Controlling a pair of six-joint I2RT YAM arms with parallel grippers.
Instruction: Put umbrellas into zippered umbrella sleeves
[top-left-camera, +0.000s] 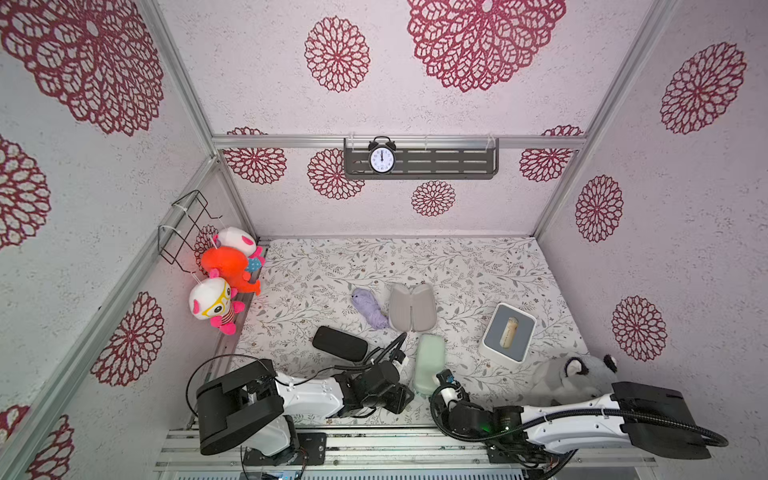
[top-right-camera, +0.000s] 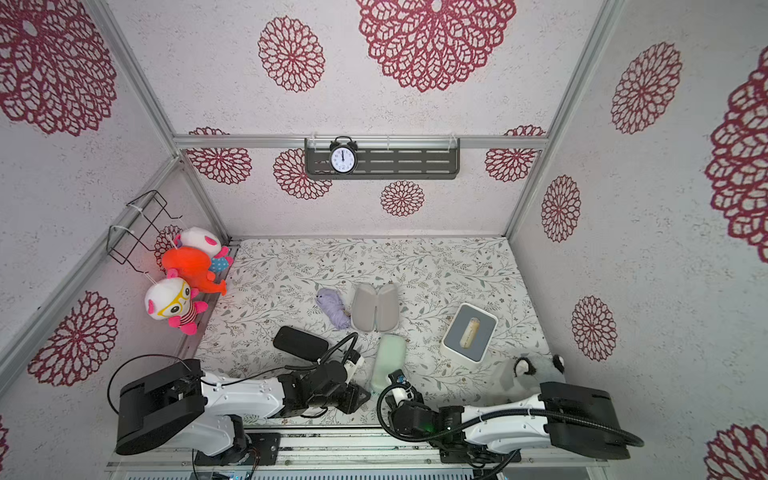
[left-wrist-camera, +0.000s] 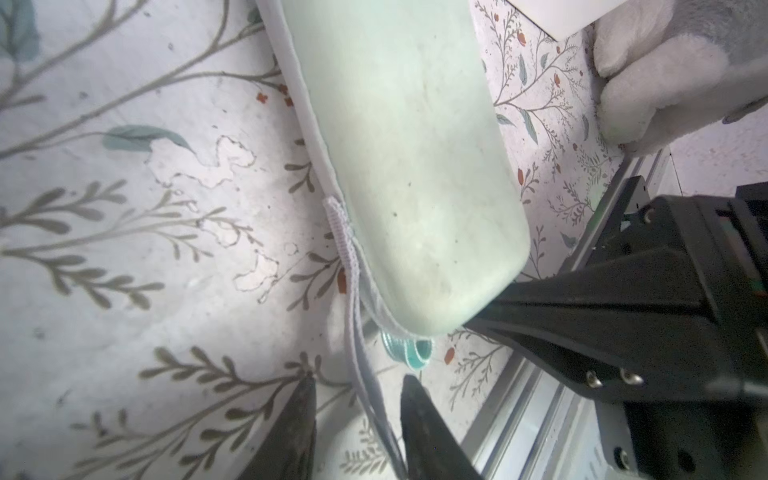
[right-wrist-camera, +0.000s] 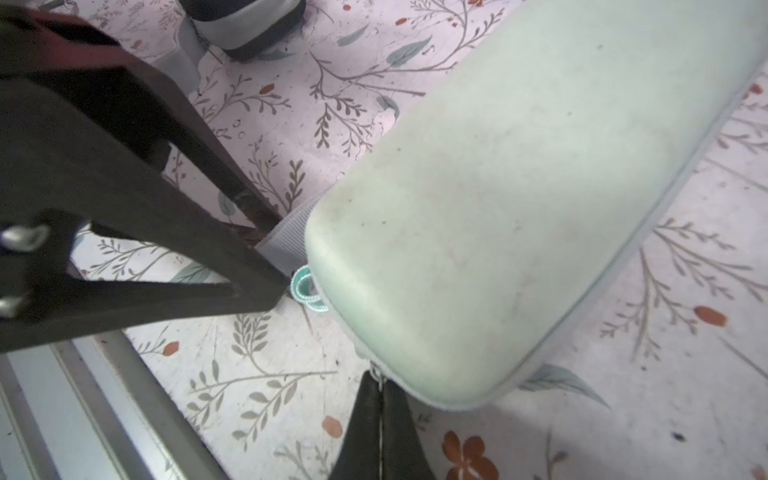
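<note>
A pale green zippered sleeve (top-left-camera: 429, 362) lies shut-looking on the table between both arms; its near end fills much of both wrist views. From its zipper edge a grey strap (left-wrist-camera: 352, 296) hangs down between the parted fingers of my left gripper, which is open around it. A small teal loop (left-wrist-camera: 412, 349) sticks out of the sleeve's near end. My right gripper is shut at the sleeve's near corner, its tips against a small metal bit (right-wrist-camera: 376, 373); whether they pinch it is unclear. No umbrella shows inside the sleeve.
Behind lie a lavender bundle (top-left-camera: 368, 308) and a grey split case (top-left-camera: 412, 308). A black case (top-left-camera: 340, 343) sits left, a white tray (top-left-camera: 489, 350) right. A grey plush (top-left-camera: 566, 377) is near the right arm. The back of the table is otherwise clear.
</note>
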